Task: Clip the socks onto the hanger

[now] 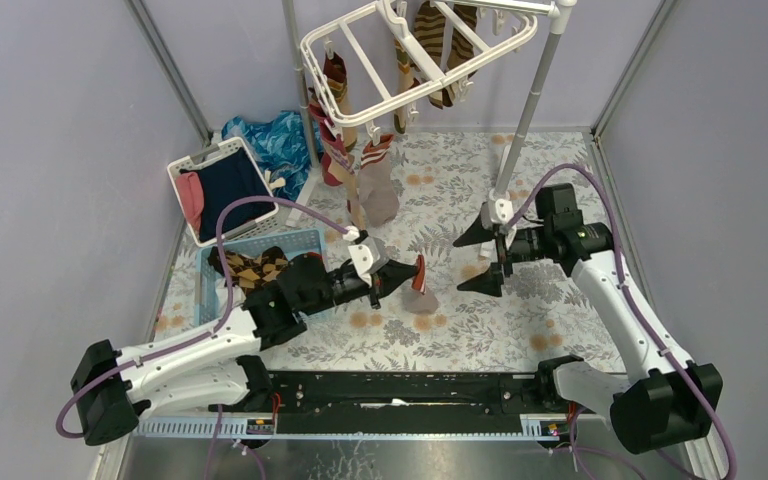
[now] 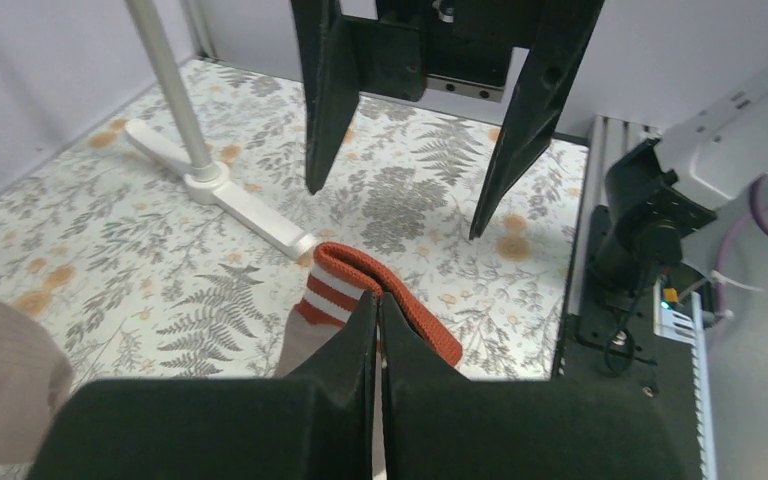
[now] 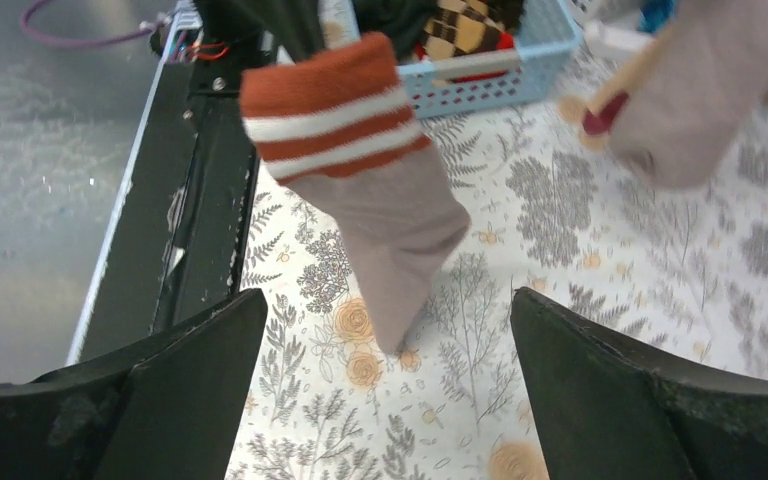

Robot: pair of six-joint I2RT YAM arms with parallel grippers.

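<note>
A taupe sock (image 1: 420, 300) with a red-and-white striped cuff (image 3: 333, 120) dangles from my left gripper (image 1: 406, 272), which is shut on that cuff, near the middle of the workspace. Facing it from the right, my right gripper (image 1: 470, 258) is open, with nothing between its fingers; in the right wrist view the sock hangs beyond the fingertips. The white hanger (image 1: 390, 100) at the top carries several socks on clips, among them a similar taupe sock (image 1: 378, 185).
A blue basket (image 1: 202, 285) with patterned socks stands on the left, a white basket (image 1: 268, 200) of folded cloths behind it. The hanger's pole (image 1: 526, 120) stands behind my right gripper. The patterned table is mostly clear at the front right.
</note>
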